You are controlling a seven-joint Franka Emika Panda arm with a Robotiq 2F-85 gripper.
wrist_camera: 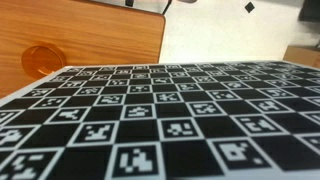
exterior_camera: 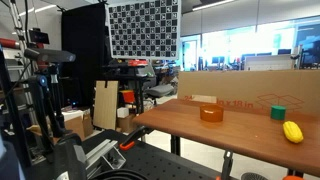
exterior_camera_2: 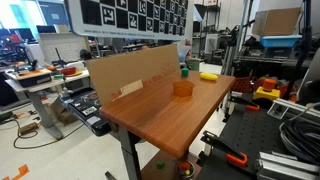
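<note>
A black-and-white checkered board with printed markers (wrist_camera: 168, 103) fills most of the wrist view. It hangs high above the table's far left in exterior view 1, where the same board (exterior_camera: 145, 30) shows nearly face on, and along the top of exterior view 2. My gripper's fingers do not show in any view, so what holds the board is hidden. An orange bowl (exterior_camera: 211, 113) rests on the wooden table (exterior_camera: 185, 121). Toward the right stand a green cup (exterior_camera: 278, 112) and a yellow object (exterior_camera: 292, 131).
Along the table's back edge stands a cardboard wall (exterior_camera_2: 140, 75). Bare tabletop lies in front of and to the left of the bowl in exterior view 1. Dark equipment and cables (exterior_camera: 75, 160) fill the floor area at lower left.
</note>
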